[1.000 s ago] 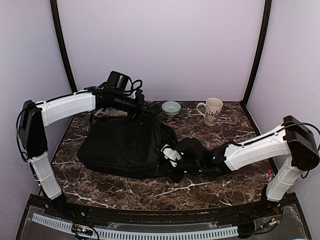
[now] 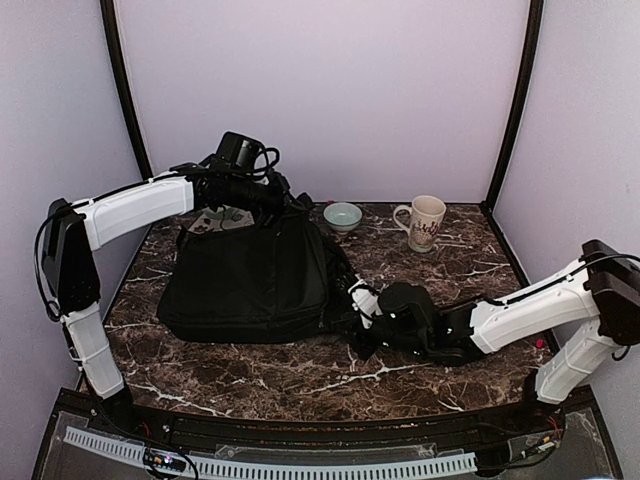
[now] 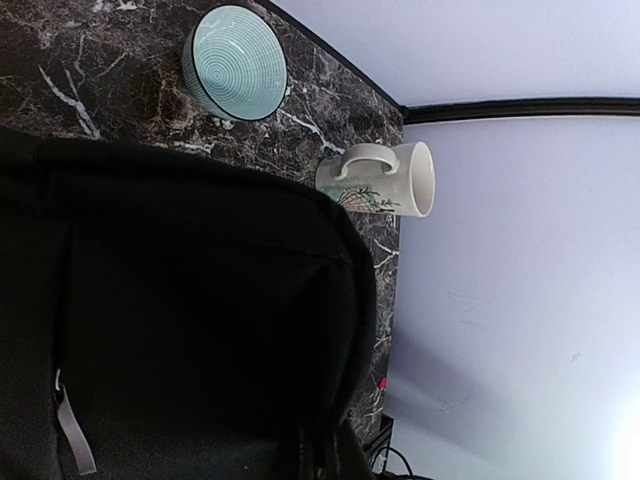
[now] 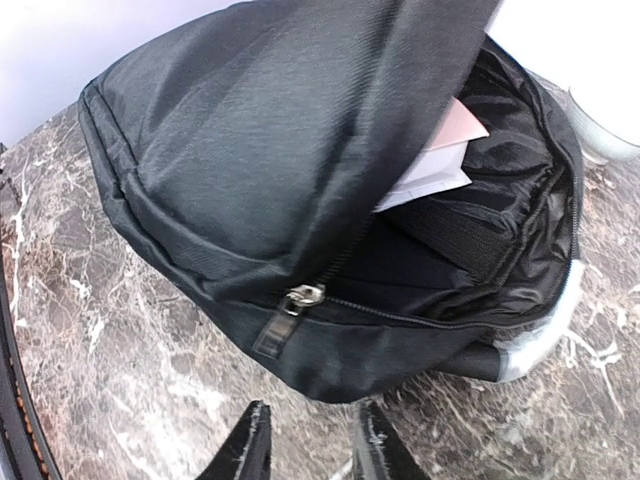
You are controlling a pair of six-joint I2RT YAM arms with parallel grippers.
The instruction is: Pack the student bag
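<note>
A black backpack (image 2: 240, 285) lies on the left half of the table. My left gripper (image 2: 285, 205) is shut on the bag's fabric at its upper right, raising that part. In the right wrist view the bag (image 4: 230, 160) gapes, with pink and white paper items (image 4: 430, 175) inside and a zipper pull (image 4: 285, 315) low at the front edge. My right gripper stands part open just before that edge, its fingers apart with nothing visible between them.
A pale blue bowl (image 2: 342, 214) and a white mug (image 2: 425, 222) stand at the back right. The marble table has free room at the right and along the front. Walls enclose the sides and back.
My right gripper has drawn back to the right, away from the bag. The left gripper has risen slightly with the bag's fabric.
</note>
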